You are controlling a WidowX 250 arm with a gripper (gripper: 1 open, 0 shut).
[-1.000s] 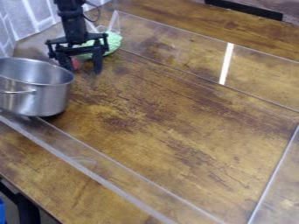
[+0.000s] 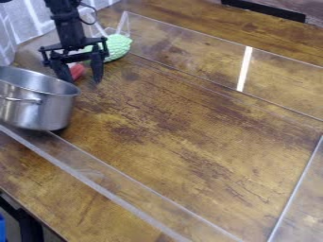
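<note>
The black gripper (image 2: 75, 66) is low at the upper left, just behind a steel pot (image 2: 34, 106), its fingers pointing down beside a red object (image 2: 76, 72) that is partly hidden. The fingers look apart; whether anything is between them is unclear. A pale green textured object (image 2: 113, 45) lies just right of the gripper.
The wooden table (image 2: 190, 132) is clear across the middle and right. Transparent panels run along the back, the lower left and the right edge, with a white strip (image 2: 245, 68) on the back one.
The gripper has moved left, away from the green object, which now shows more fully. The pot looks unmoved.
</note>
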